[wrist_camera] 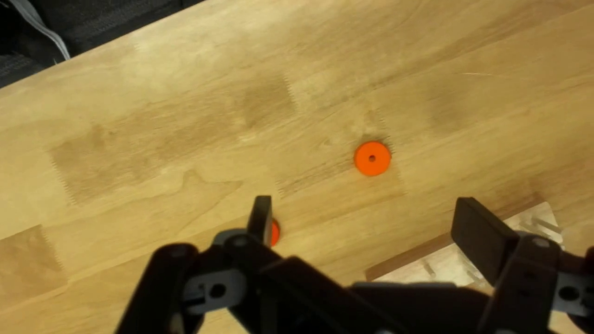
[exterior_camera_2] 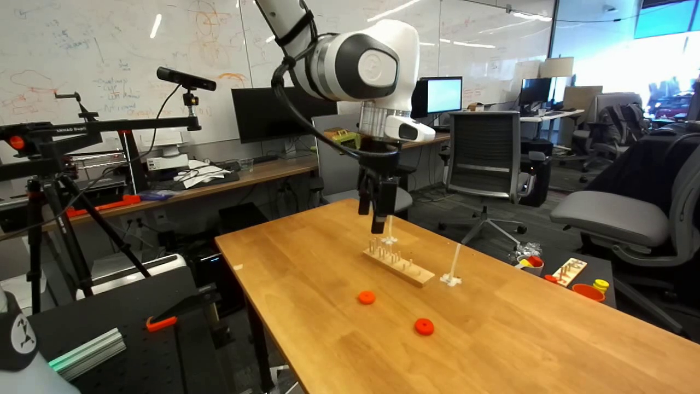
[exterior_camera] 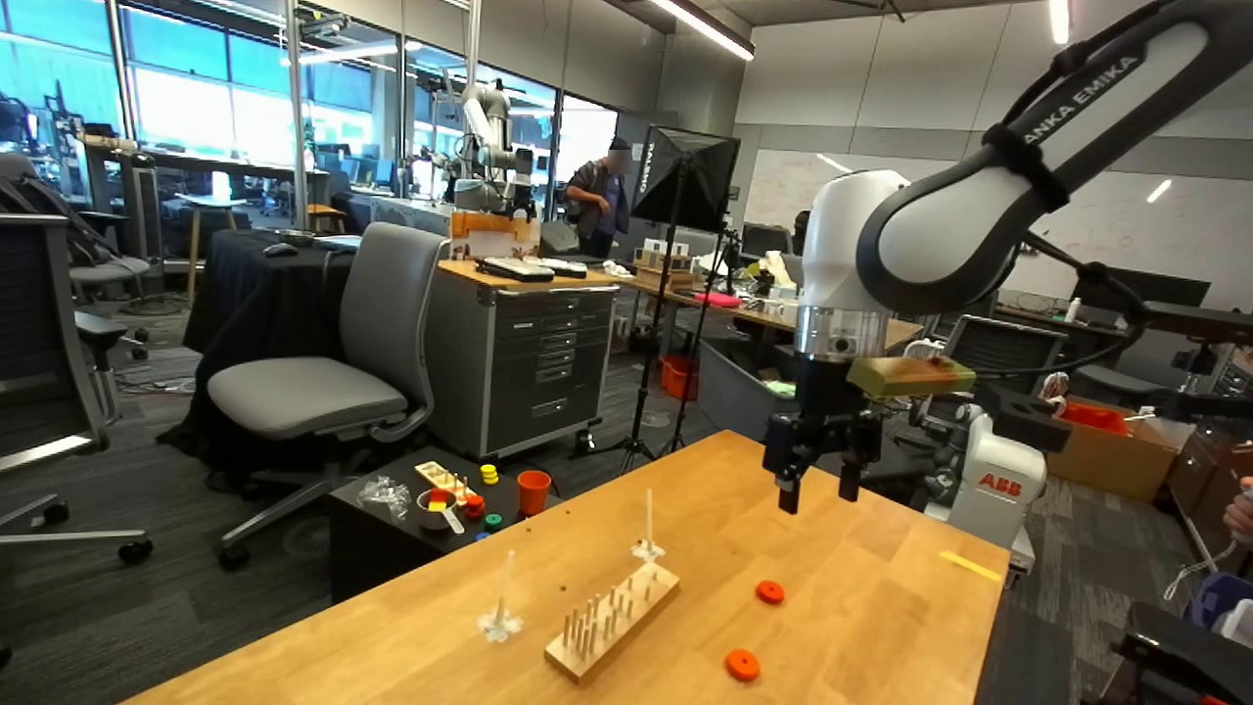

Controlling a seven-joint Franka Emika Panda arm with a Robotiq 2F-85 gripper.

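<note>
Two flat orange discs lie apart on the wooden table; exterior view 1 shows the farther disc point(exterior_camera: 769, 592) and the nearer disc point(exterior_camera: 742, 665). A wooden peg board point(exterior_camera: 612, 619) with several thin pegs lies to their left there. My gripper point(exterior_camera: 819, 505) hangs well above the table, fingers pointing down, open and empty. From the wrist, one disc point(wrist_camera: 372, 158) is fully visible with its small centre hole, beyond the fingertips. The other disc point(wrist_camera: 275, 233) is partly covered by the left finger point(wrist_camera: 260, 218). The right finger point(wrist_camera: 483, 236) hides part of the peg board point(wrist_camera: 429, 272).
Two upright rods on clear bases, one rod point(exterior_camera: 649, 523) and another rod point(exterior_camera: 507, 587), stand beside the peg board. A low black side table holds an orange cup point(exterior_camera: 533, 493) and small coloured pieces. The table's right half is mostly clear.
</note>
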